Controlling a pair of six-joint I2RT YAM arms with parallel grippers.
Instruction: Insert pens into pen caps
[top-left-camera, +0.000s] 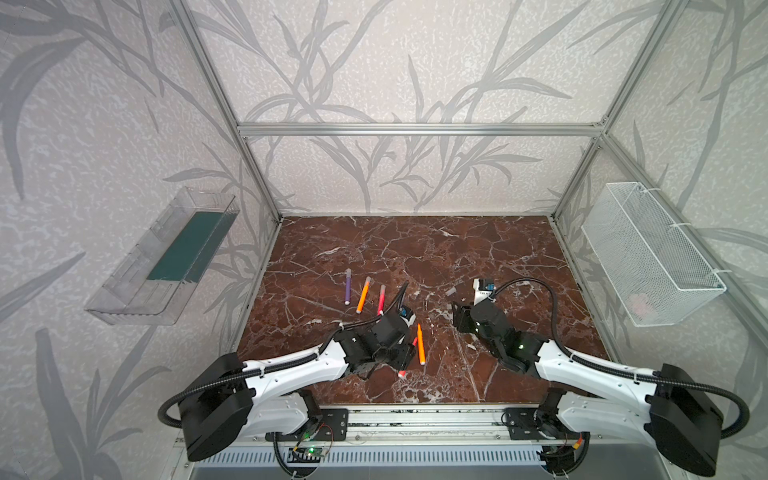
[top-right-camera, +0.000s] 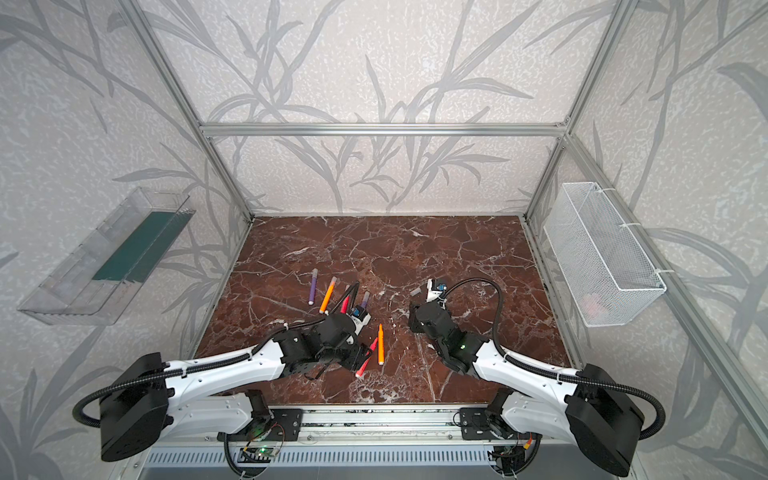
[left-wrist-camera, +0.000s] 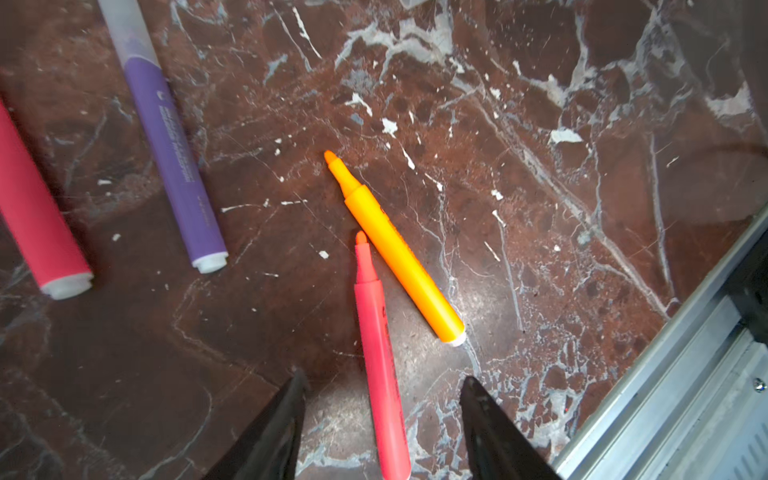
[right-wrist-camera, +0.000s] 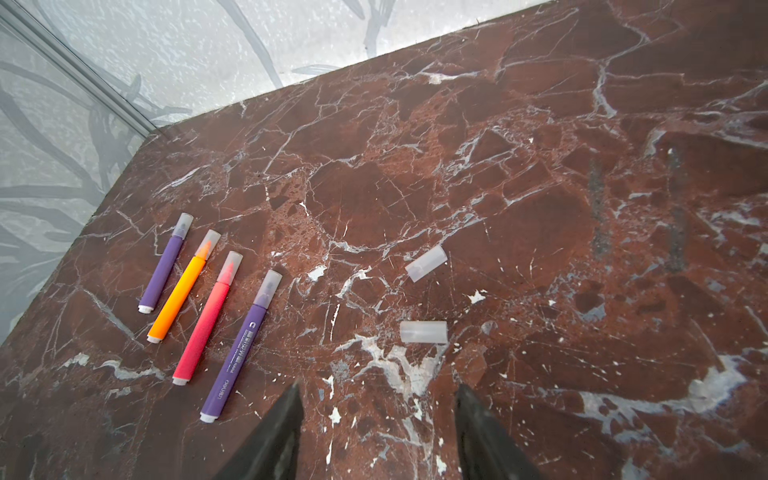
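Note:
My left gripper is open above an uncapped red pen (left-wrist-camera: 380, 368), which lies between its fingers in the left wrist view, apparently below them. An uncapped orange pen (left-wrist-camera: 408, 272) lies just right of it. My right gripper stands open, facing two loose clear caps (right-wrist-camera: 423, 331) on the marble table. At the left of the right wrist view lie four capped pens: purple (right-wrist-camera: 164, 268), orange (right-wrist-camera: 180, 296), red (right-wrist-camera: 204, 328) and purple (right-wrist-camera: 236, 360).
A clear tray (top-left-camera: 128, 296) hangs at the left wall and a white wire basket (top-left-camera: 656, 272) at the right. The back third of the table (top-left-camera: 408, 240) is clear. A metal rail (left-wrist-camera: 672, 336) runs along the front edge.

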